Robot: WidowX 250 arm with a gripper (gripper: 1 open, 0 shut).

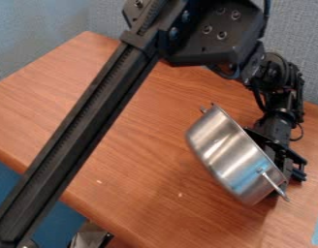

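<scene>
A silver metal pot (229, 157) with side handles is held steeply tilted at the right of the wooden table. Behind it is my gripper (275, 165), at the end of the black arm, shut on the pot. The pot hides most of the fingers, and whether it touches the tabletop is hard to tell.
The wooden table (123, 145) is mostly bare, with free room at the left and centre. A long black beam (84, 126) crosses the view diagonally. Grey partition walls (46, 19) stand behind, and a small metal object sits at the bottom edge.
</scene>
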